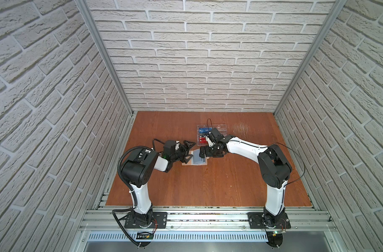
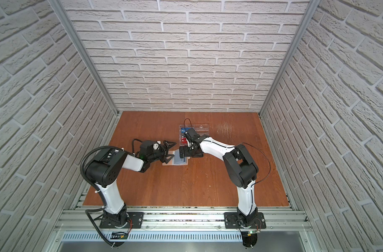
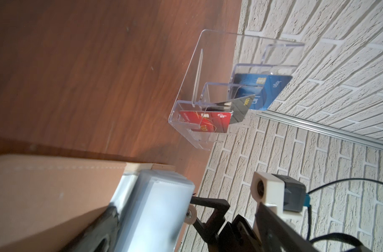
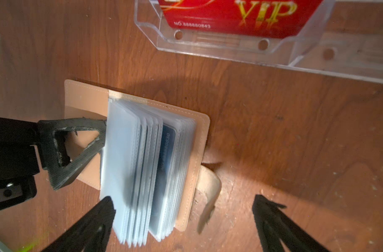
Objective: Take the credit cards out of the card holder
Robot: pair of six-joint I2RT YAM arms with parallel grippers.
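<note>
The open card holder lies on the table, its tan cover (image 4: 86, 94) flat under a fan of clear sleeves (image 4: 122, 147). Between the sleeves shows a dark blue card (image 4: 163, 172) with printed digits. My right gripper is open above the holder, its two fingers wide apart on either side of the sleeves. From the left reaches my left gripper, open as well; one of its fingers (image 4: 52, 155) is at the left edge of the sleeves. In the left wrist view the sleeves (image 3: 157, 210) stand up between its fingers. Whether that finger touches them, I cannot tell.
Just behind the holder stands a clear plastic rack (image 3: 191, 75). It holds a red VIP card (image 3: 206, 121), a grey card (image 3: 241, 107) and blue cards (image 3: 265, 90). Brown tabletop (image 1: 241, 180) lies bare at the front and right.
</note>
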